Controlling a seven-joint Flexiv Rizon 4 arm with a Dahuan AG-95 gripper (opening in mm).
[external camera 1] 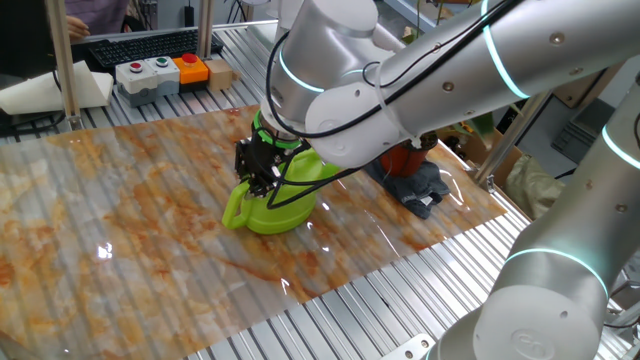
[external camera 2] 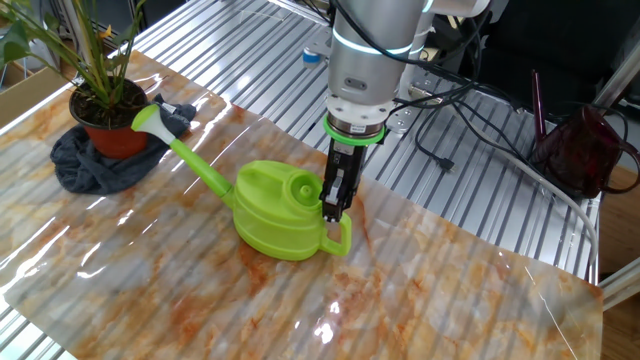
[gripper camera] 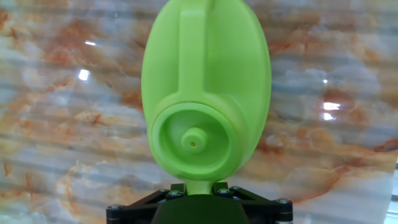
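A light green watering can [external camera 2: 270,215] stands upright on the marbled sheet, its long spout reaching toward the potted plant. My gripper [external camera 2: 334,212] points down at the handle end of the can. In the wrist view the fingers [gripper camera: 177,188] press close on both sides of the green handle [gripper camera: 199,186], with no gap showing, so the gripper is shut on it. The round filler opening lies just ahead of the fingers. From exterior view 1, the can [external camera 1: 285,212] is partly covered by the arm and its cables. Whether its base touches the sheet, I cannot tell.
A potted plant [external camera 2: 115,125] rests on a dark cloth [external camera 2: 85,170] near the spout tip. A dark red jug [external camera 2: 585,150] stands off at the right. Button boxes [external camera 1: 160,80] line the back edge. Much of the marbled sheet [external camera 1: 110,270] is bare.
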